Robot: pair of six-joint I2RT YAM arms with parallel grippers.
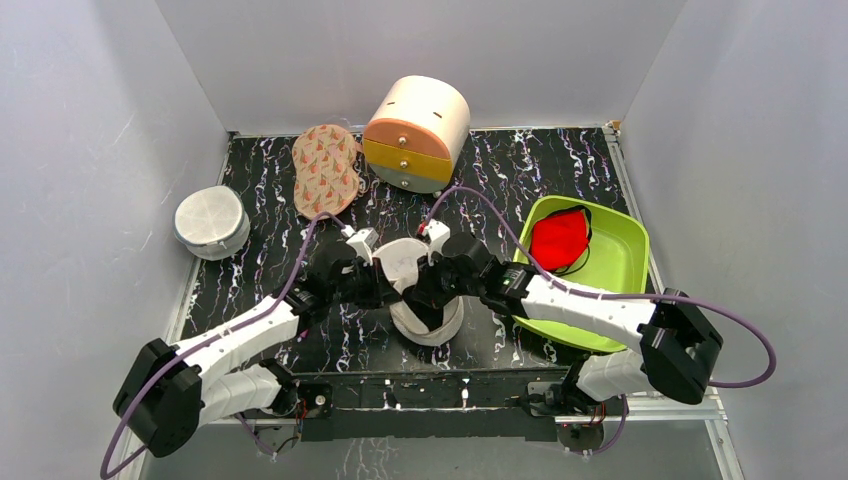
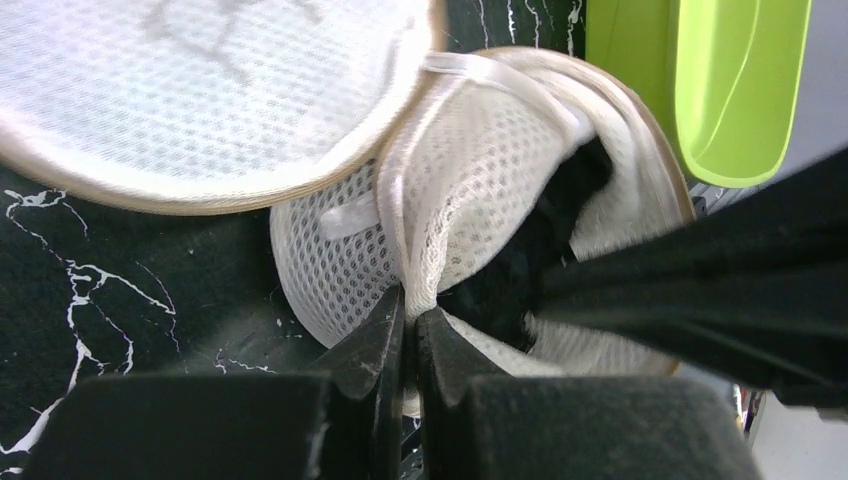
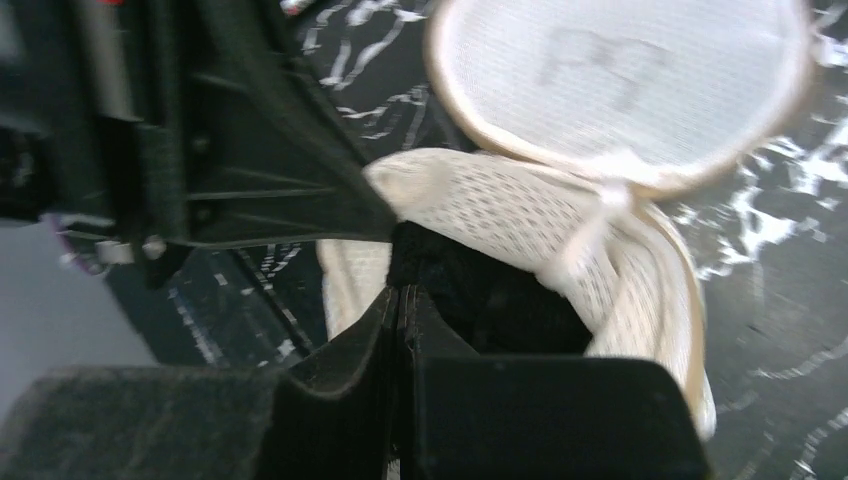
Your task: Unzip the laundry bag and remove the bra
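The white mesh laundry bag (image 1: 435,335) stands in the middle of the counter, its round lid flap (image 3: 620,85) folded back. My left gripper is shut on a fold of the bag's edge. Inside the opening lies the black bra (image 3: 510,305), bunched up and partly covered by mesh. Directly over it, my right gripper is shut with its tips against the black cloth. Black on black hides whether any of the cloth is pinched there. In the left wrist view, the dark right fingers (image 2: 690,275) reach into the opening.
A green basin (image 1: 625,270) holding a red pouch (image 1: 558,241) stands on the right. Another round white bag (image 1: 212,220) lies far left. At the back are a small drawer chest (image 1: 415,130) and a patterned pad (image 1: 325,170). The two grippers are very close together.
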